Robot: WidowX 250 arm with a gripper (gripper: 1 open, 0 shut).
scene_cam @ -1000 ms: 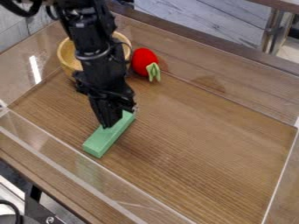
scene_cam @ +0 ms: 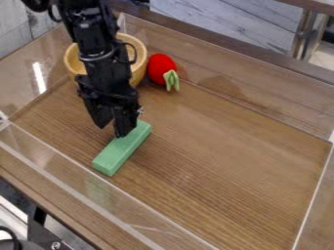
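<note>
The black gripper [scene_cam: 112, 121] hangs from its arm at the left of centre in the camera view, pointing down just above and left of the upper end of a green bar [scene_cam: 123, 147] lying on the wooden table. Whether its fingers are open or shut is hard to tell. I cannot see anything clearly held.
A yellow bowl [scene_cam: 133, 54] stands at the back left, partly behind the arm. A red object with a green top [scene_cam: 162, 68] lies right of it. The right side of the wooden table [scene_cam: 248, 146] is clear.
The gripper has come a little left since about a second ago. The bowl, red object and green bar look unmoved.
</note>
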